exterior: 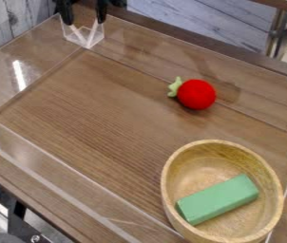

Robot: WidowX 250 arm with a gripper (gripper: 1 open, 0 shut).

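Note:
My gripper (86, 13) is at the top left edge of the camera view, dark and mostly cut off by the frame, above a pale translucent shape at the back corner; its fingers are too unclear to tell. A red tomato-like object (197, 95) with a green top lies right of centre. A tan bowl (184, 172) at the lower right holds a green block (219, 199).
The wooden table (95, 133) is clear through its middle and left. Grey walls border it at the back left, and a wooden shelf edge (267, 5) shows at the top right.

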